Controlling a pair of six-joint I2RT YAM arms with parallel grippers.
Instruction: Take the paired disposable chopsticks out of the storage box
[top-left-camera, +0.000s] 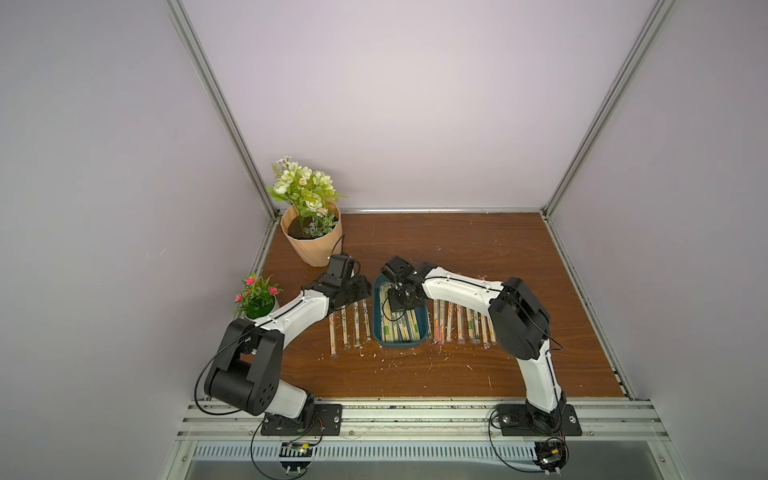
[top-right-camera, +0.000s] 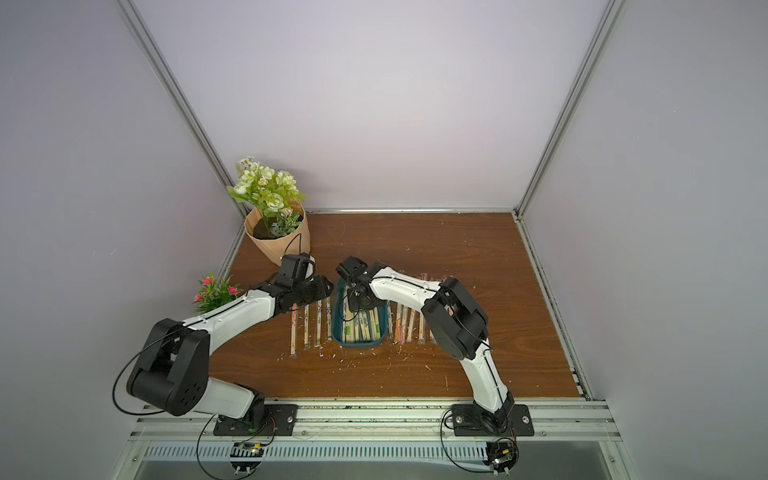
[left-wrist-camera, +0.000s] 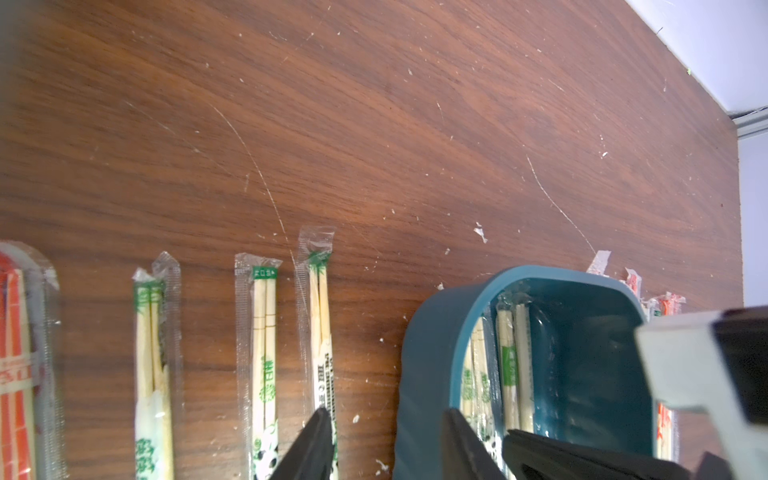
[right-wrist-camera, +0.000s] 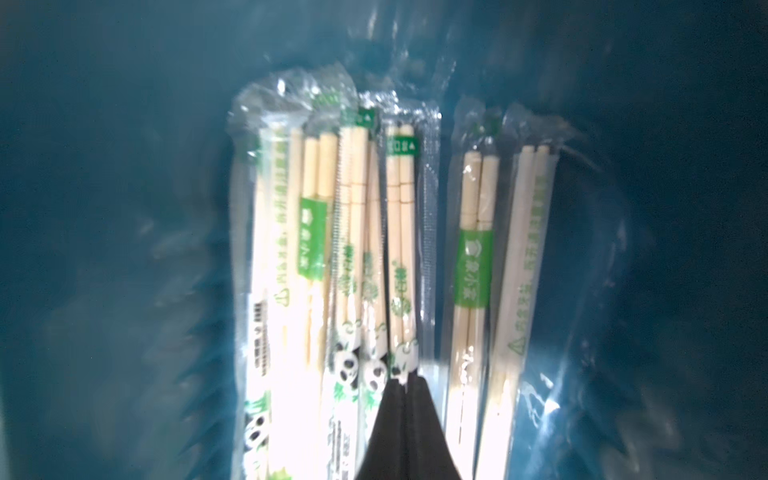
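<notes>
The teal storage box (top-left-camera: 400, 340) holds several wrapped chopstick pairs (right-wrist-camera: 400, 240) printed with green labels and pandas. My right gripper reaches down into it, shut, its fingertips over the middle of the pairs with nothing seen between them. My left gripper hangs just left of the box, part open, above a row of wrapped pairs (left-wrist-camera: 264, 360) on the table, with nothing visible between its fingers.
More wrapped chopsticks (top-left-camera: 460, 324) lie right of the box. A large flower pot (top-left-camera: 312, 244) and a small plant (top-left-camera: 257, 300) stand at the left. The back right of the table (top-left-camera: 472, 240) is clear.
</notes>
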